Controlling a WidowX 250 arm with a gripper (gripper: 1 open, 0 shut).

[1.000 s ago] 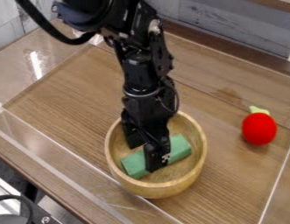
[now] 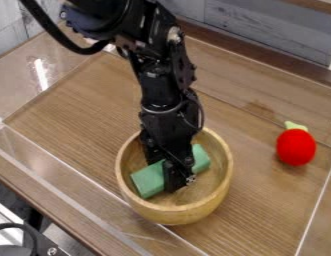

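Note:
My black gripper [image 2: 171,160] reaches down into a wooden bowl [image 2: 205,205] at the lower centre. Inside the bowl a green block [image 2: 149,180] lies under the gripper, partly hidden by it. The fingers are drawn in over the block and appear shut on it.
A red tomato-like object [image 2: 296,148] with a pale green top sits on the wooden table [image 2: 74,120] to the right of the bowl. The table left of the bowl is clear. A pale wall [image 2: 275,35] runs along the back.
The gripper's fingers have drawn closer together over the green block, and less of the block shows. The bowl is in about the same place.

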